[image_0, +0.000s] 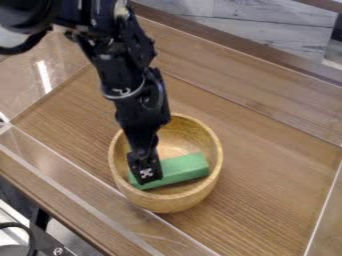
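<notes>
A round wooden bowl (195, 197) holds a green rectangular block (183, 168) lying in its lower part. My black gripper (143, 156) points down into the bowl from the upper left, over the block's left end, its fingers open with no block clearly held between them. The block's left end is partly hidden by the gripper.
The wooden tabletop (267, 120) is clear around the bowl to the right and behind. A pale raised edge runs along the front and right sides, and dark cables lie at the lower left corner.
</notes>
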